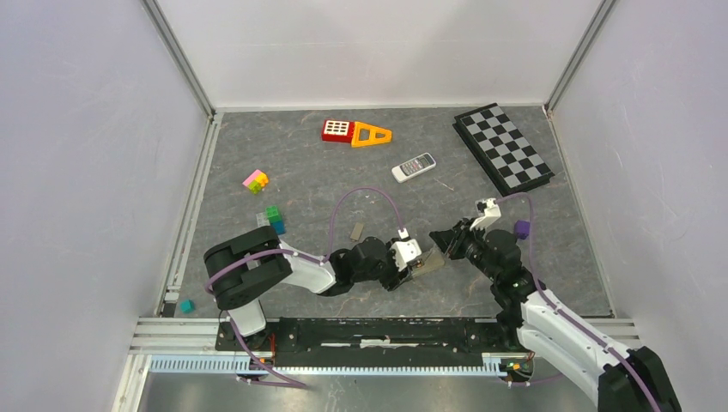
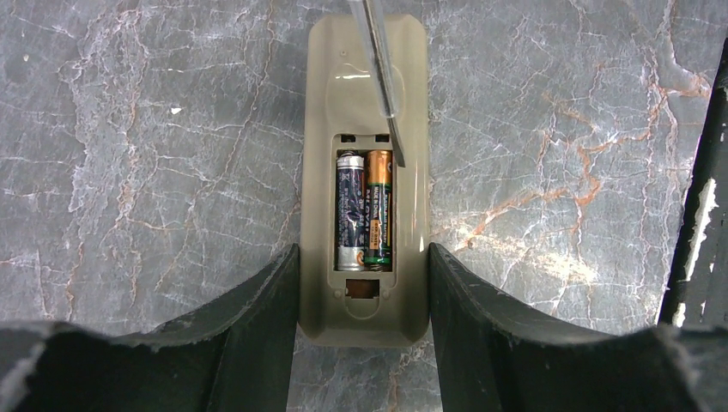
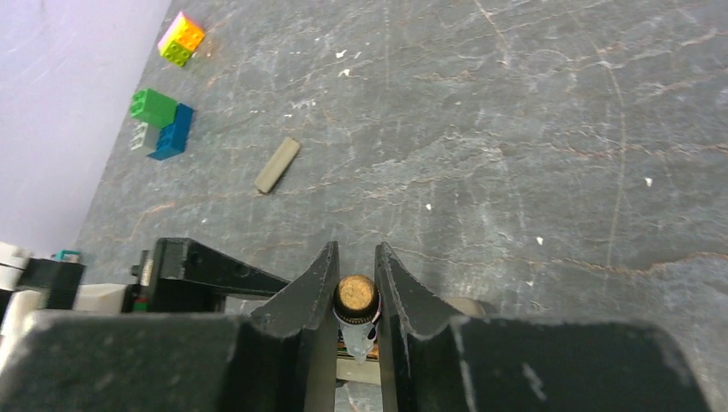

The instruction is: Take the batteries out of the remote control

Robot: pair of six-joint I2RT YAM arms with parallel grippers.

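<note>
Face down, the beige remote control (image 2: 330,94) shows its open battery bay, where two batteries lie side by side: a dark one with a silver end (image 2: 350,215) and a copper-topped one (image 2: 379,206). My left gripper is shut on the remote's sides near its lower end. The right gripper is shut on a slim tool with a round tan end (image 3: 356,295). In the left wrist view the tool's clear shaft (image 2: 374,56) ends in a thin metal tip (image 2: 396,142), by the upper right corner of the bay; whether it touches, I cannot tell.
The loose battery cover (image 3: 278,165) lies on the table, left of the remote. A white remote (image 1: 414,166), a checkered board (image 1: 506,148) and toy blocks (image 1: 273,215) stand farther off. Much of the table's middle is clear.
</note>
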